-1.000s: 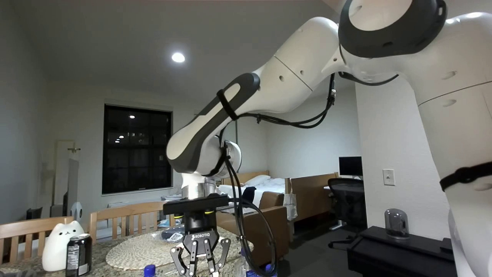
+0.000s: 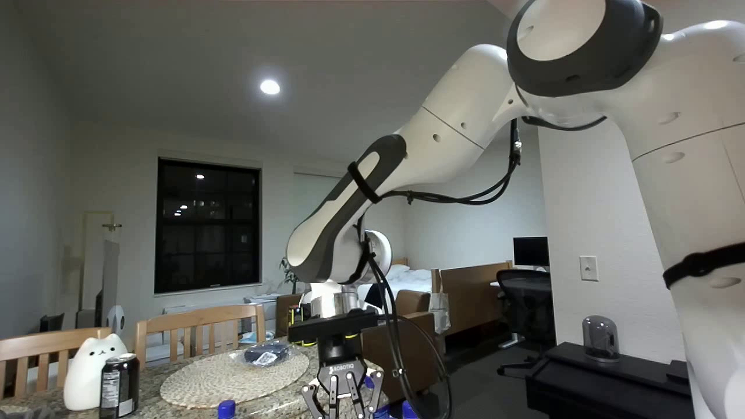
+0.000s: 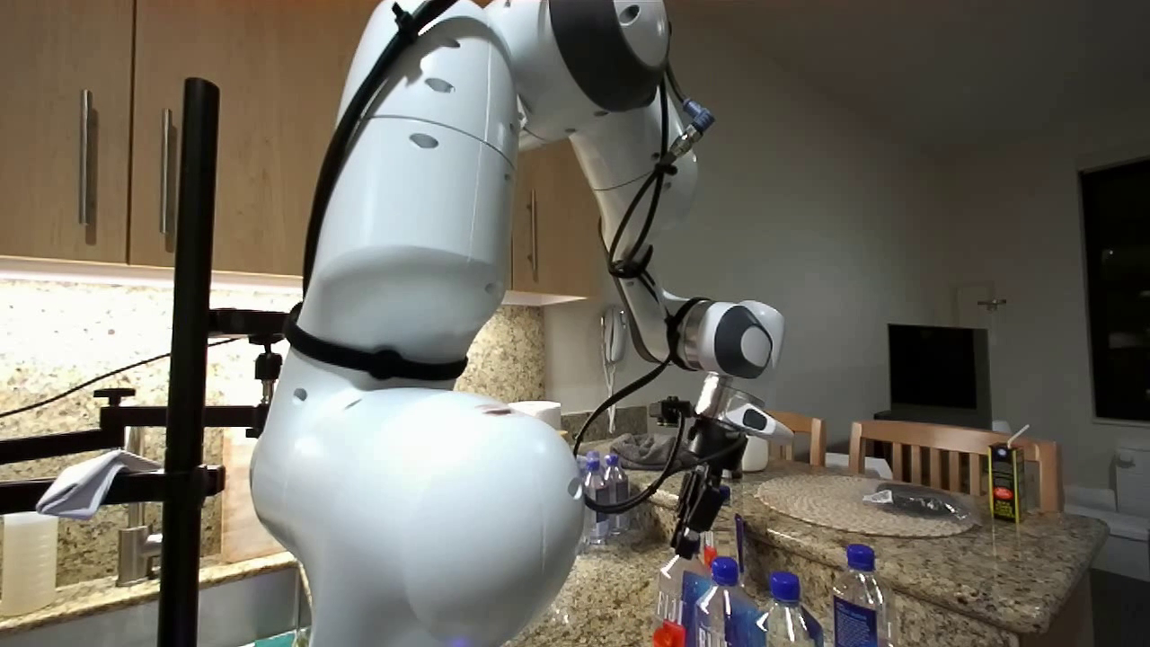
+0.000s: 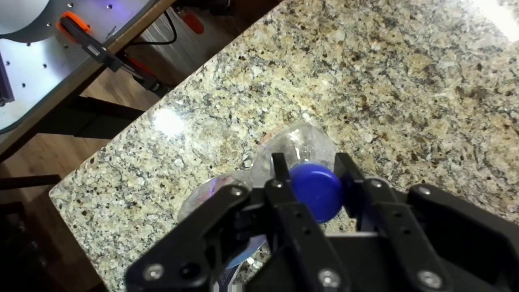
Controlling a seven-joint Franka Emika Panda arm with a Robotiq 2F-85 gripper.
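In the wrist view my gripper is shut on a clear plastic bottle by its blue cap (image 4: 317,194), with a finger on either side. The bottle's clear shoulder (image 4: 302,141) shows past the cap; whether its base touches the counter I cannot tell. Close beside it is a second clear bottle (image 4: 206,192), mostly covered by my fingers. From exterior view 2, the gripper (image 3: 686,548) points down behind a group of bottles, including a blue-capped bottle (image 3: 724,604) in front. Exterior view 1 cuts off below the gripper's fingers.
More bottles stand close by, such as a labelled bottle (image 3: 857,604). On the raised counter lie a woven mat (image 2: 202,380) and a bagged dark item (image 2: 266,354). A black can (image 2: 119,387) and white cat figure (image 2: 93,370) stand left. Bare granite (image 4: 413,73) extends above the bottles.
In exterior view 1 the arm and gripper have moved right and lower. The can, cat figure and mat have stayed where they were.
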